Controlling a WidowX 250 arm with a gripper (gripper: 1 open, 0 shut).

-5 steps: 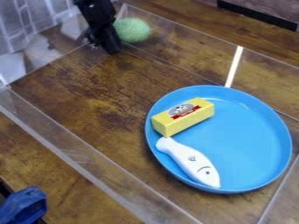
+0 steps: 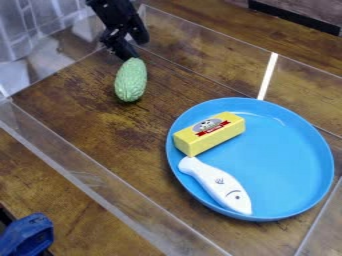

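Observation:
A pale green oblong vegetable (image 2: 130,80) lies on the dark wooden table, left of centre toward the back. Behind it, at the top left, is my black gripper (image 2: 118,38), apart from the vegetable; its fingers are dark and small, with nothing visible held between them. On the right a blue plate (image 2: 281,170) holds a yellow box (image 2: 209,133) and a white fish-shaped object (image 2: 217,186).
A blue object (image 2: 24,236) sits at the lower left corner. Clear plastic edging runs along the table's left side. The table's middle left and back right are bare.
The green vegetable has moved from beside the gripper at the back toward the front left and turned lengthwise toward the camera. The gripper stays at the back, slightly shifted.

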